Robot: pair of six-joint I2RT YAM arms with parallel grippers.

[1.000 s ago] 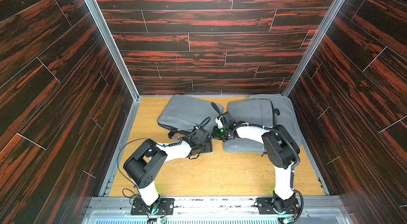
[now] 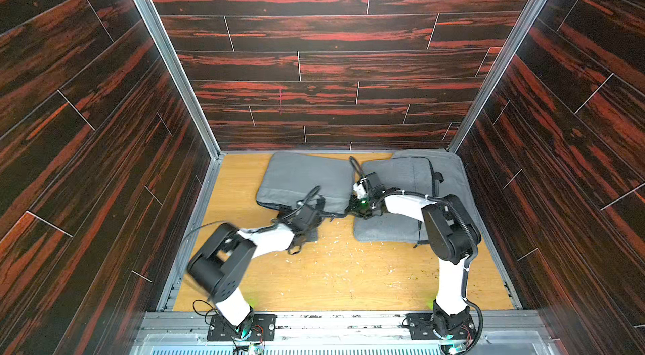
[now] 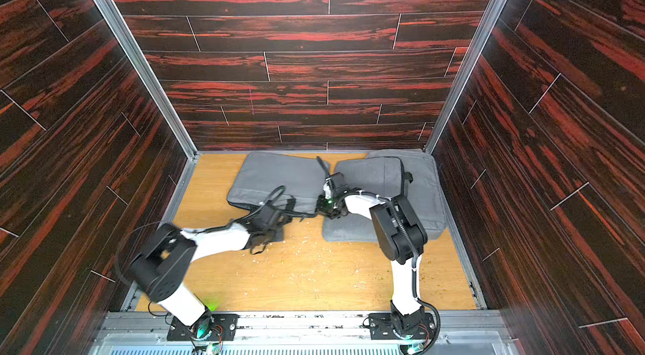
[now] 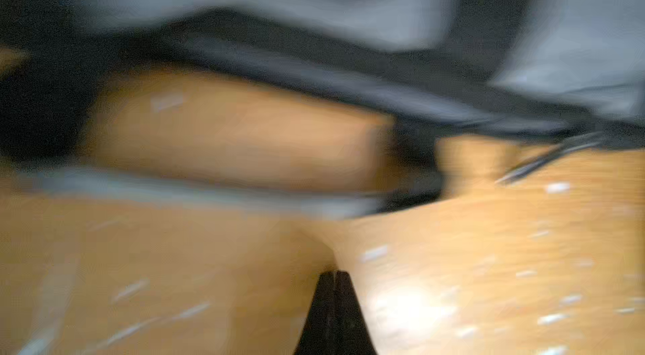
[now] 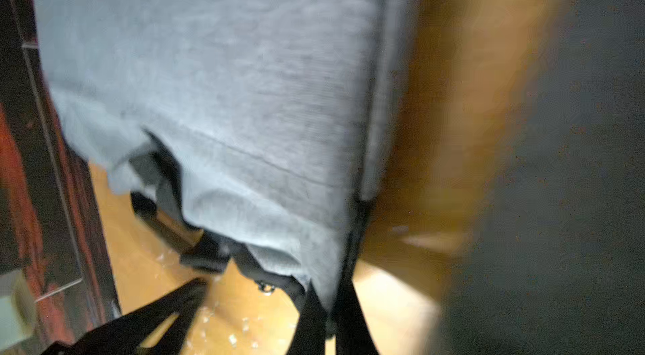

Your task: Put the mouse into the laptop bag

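A grey laptop bag point(image 2: 305, 175) lies at the back left of the table, its black-trimmed edge facing the arms. My right gripper is shut on the bag's front corner. My left gripper is shut, its fingertips together with nothing between them. It stands in front of the bag's edge, over bare wood. A slim zipper pull point(image 4: 552, 157) sticks out from the black trim, to the right of the left fingers and apart from them. The left wrist view is blurred. No mouse can be made out in any view.
More grey bags point(image 2: 389, 224) lie at the right, under and behind the right arm. A pale handle strip point(image 4: 195, 193) loops out from the bag's front edge. Bare table point(image 2: 322, 277) with scattered white flecks stretches in front.
My left gripper has gone from open to shut and shifted left, away from the zipper pull. Its fingers missed the zipper pull as they closed, and came away empty. The right gripper has moved slightly right, turning the bag's held corner with it.
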